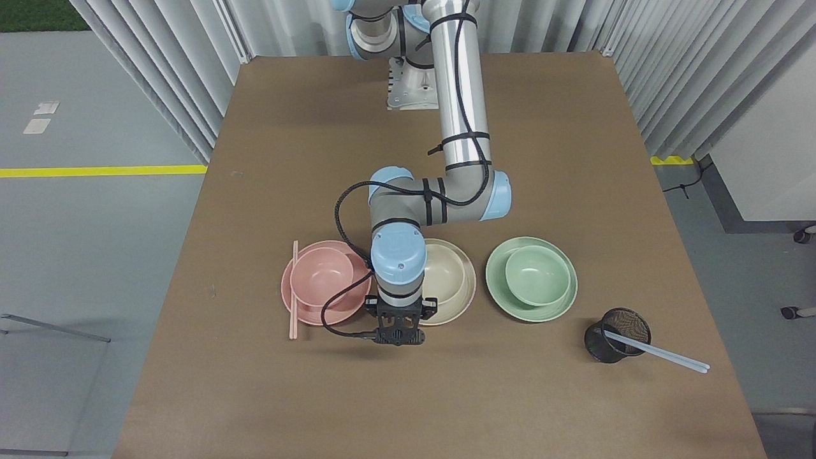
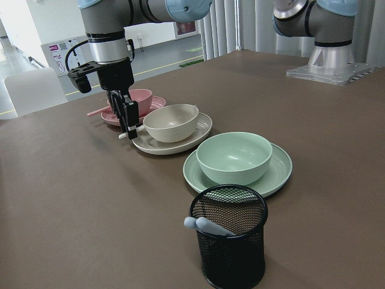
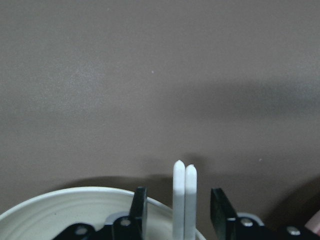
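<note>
My gripper stands open low over the front edge of the cream plate [image 1: 459, 306], with white chopsticks [image 3: 190, 200] upright in the wrist view between its two fingers, apparently not gripped. In the left view the gripper [image 2: 130, 129] reaches down beside the cream bowl [image 2: 171, 123]. From the front my arm hides the chopsticks and part of that bowl.
Pink bowl [image 1: 321, 271] with chopsticks [image 1: 294, 321] sits on the left, green bowl [image 1: 535, 275] on the right. A black mesh cup [image 1: 608, 344] holds pale blue chopsticks [image 1: 673, 357] at front right. The front table is otherwise clear.
</note>
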